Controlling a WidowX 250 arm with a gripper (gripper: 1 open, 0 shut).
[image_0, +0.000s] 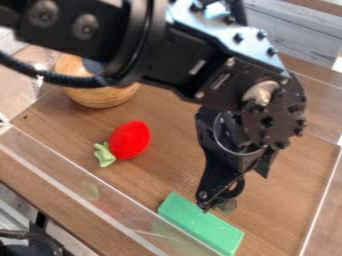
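My black gripper (218, 200) hangs open over the wooden tray floor on the right, its fingertips just above and behind a green rectangular block (198, 224) at the bottom. A red toy vegetable with a green top (128, 140) lies to the left of the gripper. A wooden bowl (96, 96) stands at the upper left, partly hidden behind my arm.
Clear plastic walls (67, 190) edge the tray along the front left and the right side. The wooden floor (160, 175) between the red toy and the gripper is bare.
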